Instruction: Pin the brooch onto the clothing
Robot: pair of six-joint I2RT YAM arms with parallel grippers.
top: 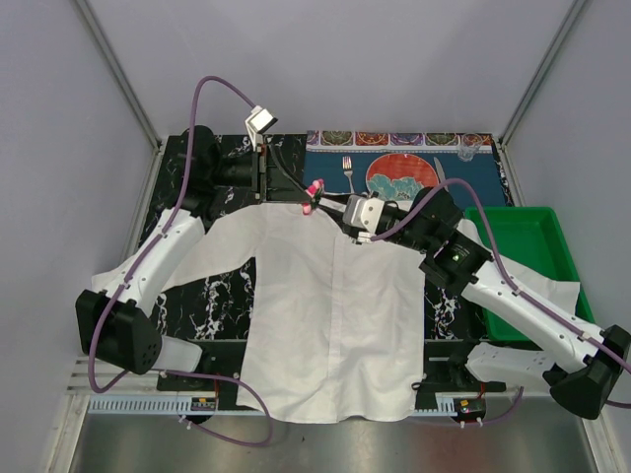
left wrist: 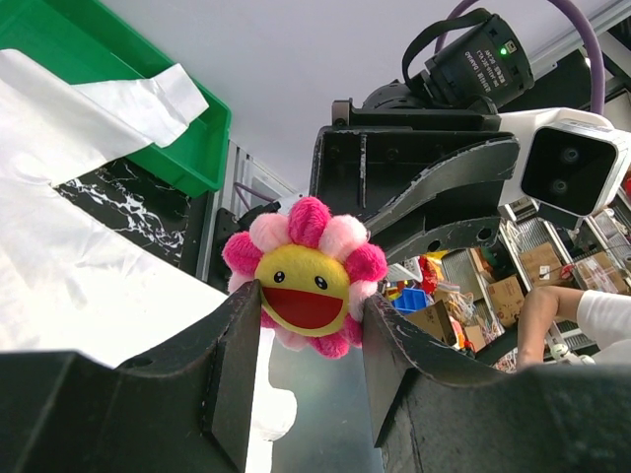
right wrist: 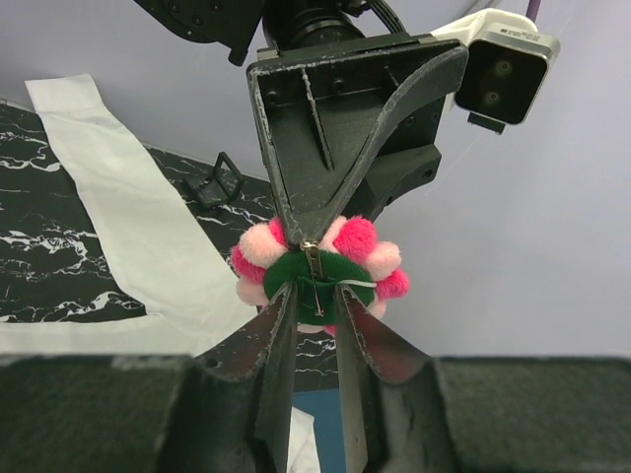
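A pink flower brooch (top: 315, 193) with a yellow smiling face (left wrist: 303, 289) is held in the air above the white shirt (top: 325, 325). My left gripper is shut on it from one side. In the right wrist view its green felt back (right wrist: 284, 268) shows, with a metal pin and clasp. My right gripper has its fingertips at that back, the fingers partly apart around the pin; whether they grip it is unclear.
A green bin (top: 527, 236) stands at the right under the shirt's sleeve. A blue mat with a red plate (top: 404, 168), fork, knife and glass lies at the back.
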